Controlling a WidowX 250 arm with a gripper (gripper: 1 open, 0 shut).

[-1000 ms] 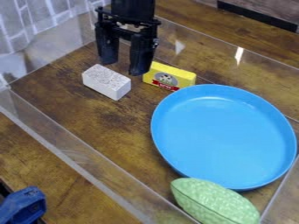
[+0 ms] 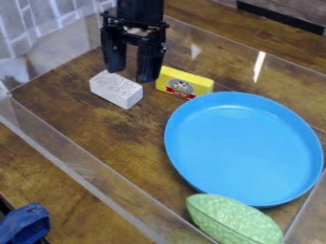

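Observation:
My black gripper (image 2: 132, 63) hangs at the top centre, open, its two fingers apart above and behind a white speckled block (image 2: 116, 90). A yellow box (image 2: 184, 83) with a red label lies just to its right. I cannot tell whether the fingers touch either object.
A large blue plate (image 2: 243, 148) fills the right side, with a green leaf-shaped object (image 2: 234, 219) below it. A blue crumpled item (image 2: 22, 225) sits at the lower left. Clear walls border the wooden surface. The lower middle of the surface is bare.
The gripper has shifted slightly over the last second. The block, box, plate and green object have stayed where they were.

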